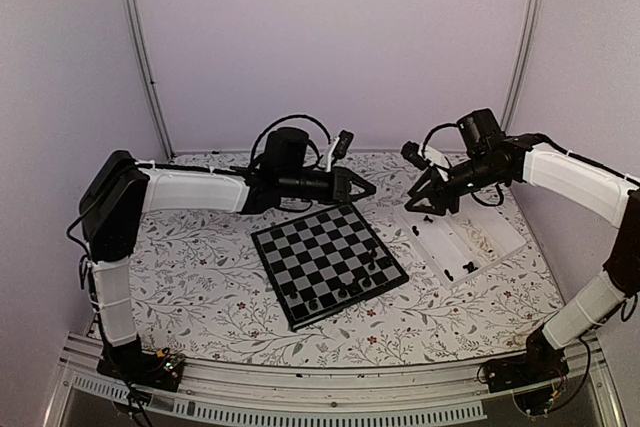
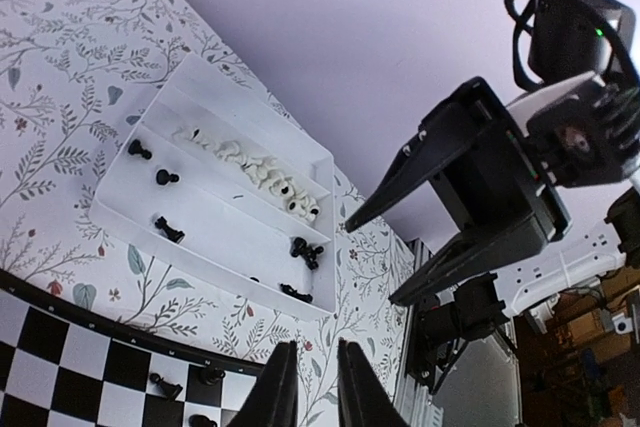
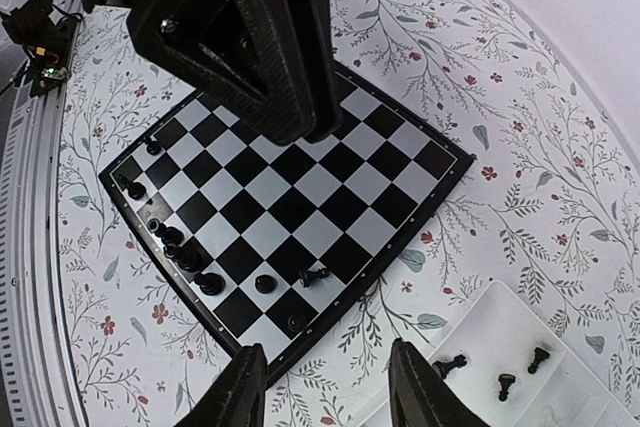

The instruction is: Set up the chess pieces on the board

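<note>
The chessboard (image 1: 310, 247) lies mid-table with several black pieces (image 3: 186, 257) along its near side and right part. A white tray (image 2: 200, 207) to its right holds loose black pieces (image 2: 168, 230) and a row of white pieces (image 2: 265, 177). My left gripper is raised above the board's far right; its fingertips are a little apart, with nothing seen between them. My right gripper is raised over the gap between board and tray, fingers apart and empty.
Flowered table surface is clear in front of the board and to its left. Walls stand behind and at both sides. The two grippers face each other high over the table.
</note>
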